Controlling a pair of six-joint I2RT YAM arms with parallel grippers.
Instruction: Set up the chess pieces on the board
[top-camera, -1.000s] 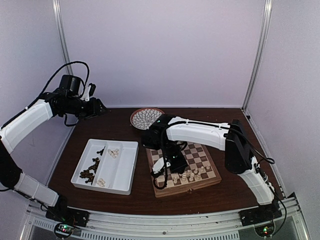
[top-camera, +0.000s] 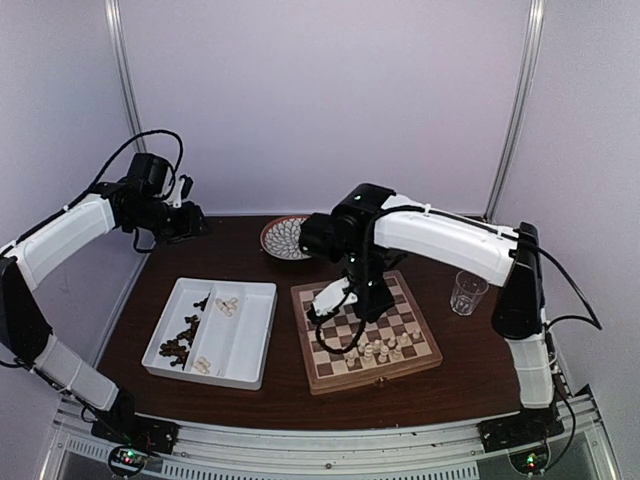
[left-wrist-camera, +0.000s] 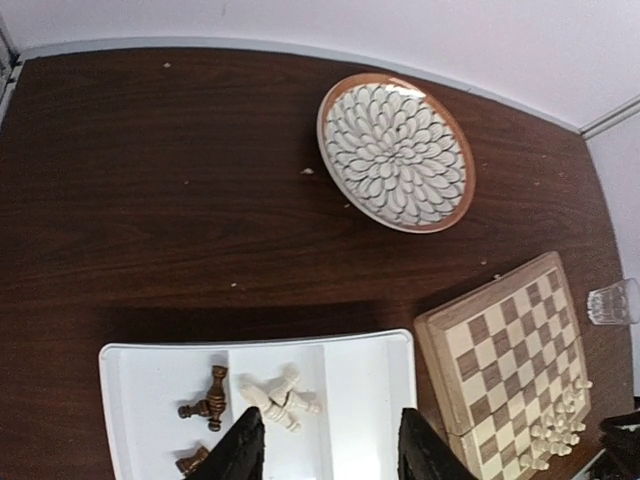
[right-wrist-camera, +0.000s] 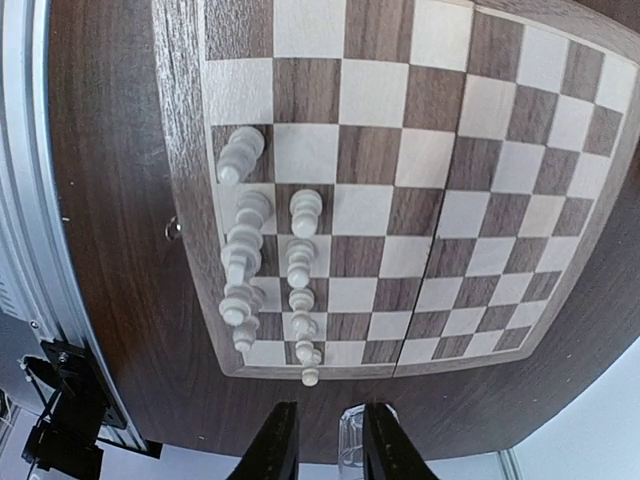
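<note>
The wooden chessboard lies right of centre. Several light pieces stand along one edge in two rows, seen from above in the right wrist view. Over the board hangs my right gripper, its fingers apart and nothing between them. The white divided tray holds several dark pieces in its left compartment and a few light pieces in the middle one. Above the table beyond the tray, my left gripper is open and empty. My right arm hides part of the board in the top view.
A patterned bowl sits at the back centre, close to the right arm. A clear glass stands right of the board. Bare dark table stretches between the tray and the back edge.
My right arm has risen away from the board and shifted slightly right, and its forearm has swung up. The left arm has moved only slightly. The pieces that show look unmoved.
</note>
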